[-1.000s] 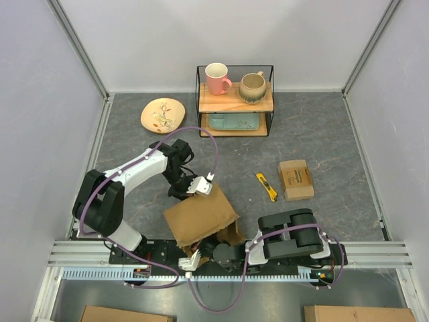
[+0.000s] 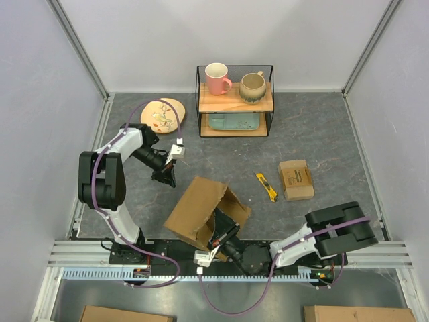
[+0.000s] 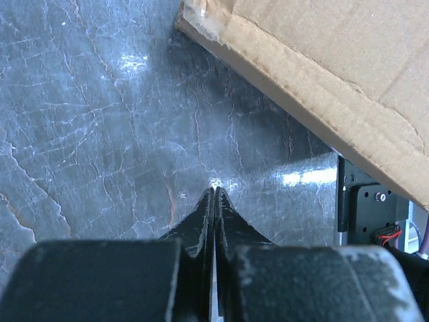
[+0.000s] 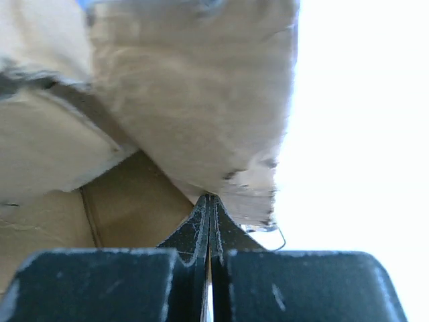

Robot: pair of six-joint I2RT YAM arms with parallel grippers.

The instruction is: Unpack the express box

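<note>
The brown express box (image 2: 196,203) lies tilted near the front of the table, its open side facing front right. My right gripper (image 2: 218,231) is at that opening; its fingers are pressed together with nothing between them. In the right wrist view, torn cardboard flaps (image 4: 194,94) hang close above the fingertips, and bare inner wall (image 4: 134,201) shows beyond. I cannot make out any inner box there. Left of the express box, my left gripper (image 2: 173,184) is shut and empty over bare table; in the left wrist view the box's side (image 3: 315,94) is apart from it.
A yellow cutter (image 2: 267,187) and a small brown box (image 2: 296,180) lie to the right. At the back stand a shelf (image 2: 234,100) with two mugs and a patterned plate (image 2: 158,117). The table's middle is clear.
My left gripper has drawn away to the left, off the express box. The right gripper has shifted right and out toward the box's torn edge. The box has turned slightly.
</note>
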